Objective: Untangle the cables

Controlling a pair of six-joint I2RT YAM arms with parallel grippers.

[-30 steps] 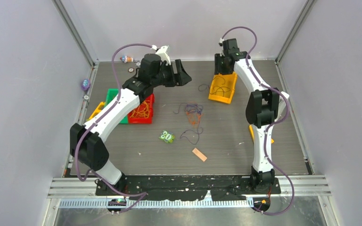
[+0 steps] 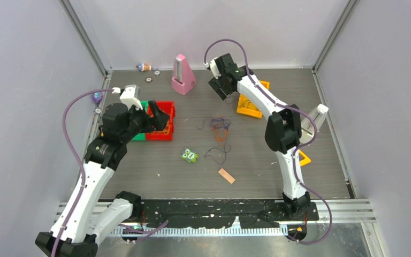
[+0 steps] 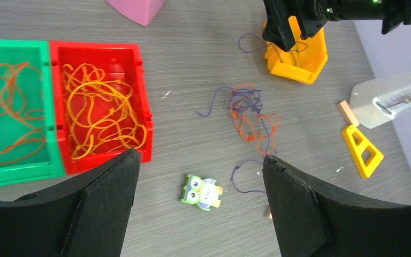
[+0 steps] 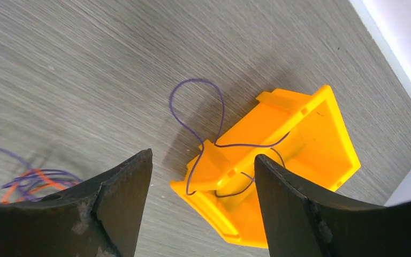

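Observation:
A purple cable (image 4: pixel 173 110) lies partly in the yellow bin (image 4: pixel 321 96), and a loop of it hangs over the bin's wall onto the table. Mid-table, a tangle of purple cable (image 3: pixel 245 101) and orange cable (image 3: pixel 241 124) rests in the open. My right gripper stands open above the table and the bin's near side, holding nothing. Over by the red bin (image 2: pixel 173 110), my left gripper (image 2: pixel 163 119) is open and empty too. Yellow cable (image 3: pixel 88 115) fills the red bin; the green bin (image 3: pixel 48 155) beside it holds orange cable (image 3: pixel 10 99).
A pink metronome-shaped block (image 2: pixel 183 80) stands at the back. A green owl toy (image 2: pixel 189 155) and a wooden block (image 2: pixel 226 175) lie toward the front. At the right are a white object (image 2: pixel 316 120) and a yellow triangular piece (image 3: pixel 363 150).
The right gripper moved left from over the yellow bin. My left arm swung left and toward the front, to the red bin.

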